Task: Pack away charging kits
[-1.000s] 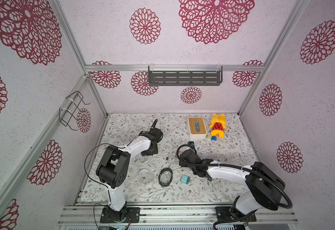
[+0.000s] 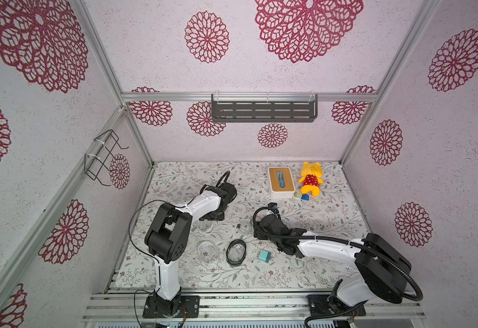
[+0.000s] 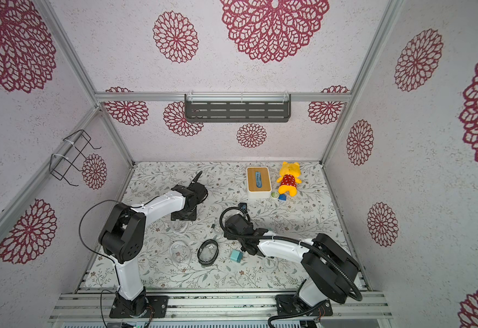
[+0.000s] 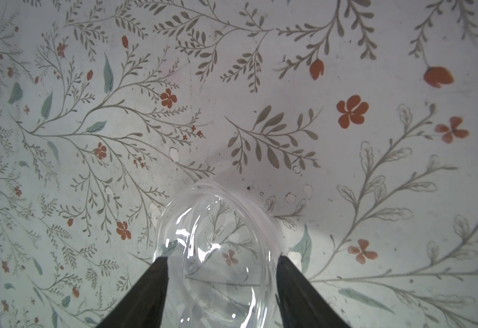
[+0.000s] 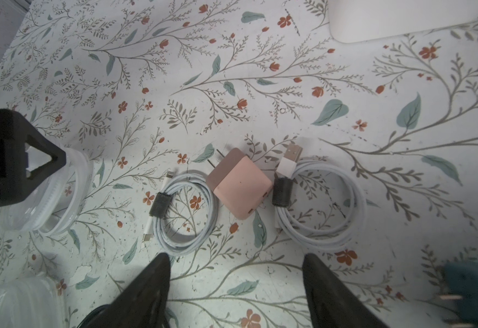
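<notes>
My left gripper stands open over a clear round container (image 4: 225, 246), whose body shows between its fingers; nothing is gripped. Above bare cloth, my right gripper is open and empty. Ahead of its fingertips lies a pink charger cube (image 5: 242, 187) with metal prongs. A coiled white cable (image 5: 215, 210) with a black tie sits left of it, and a second, larger coil (image 5: 361, 210) lies on its right. In the top left view, a clear container (image 2: 208, 252), a black-rimmed container (image 2: 236, 252) and a teal cube (image 2: 264, 255) stand near the front.
At the back right are a white box (image 2: 280, 191) with a tan top, a yellow bear toy (image 2: 311, 179) and a small blue block (image 2: 305, 197). One left finger (image 5: 17, 158) reaches into the right wrist view. The back left cloth is clear.
The right arm has moved only slightly. Objects on the table look unmoved.
</notes>
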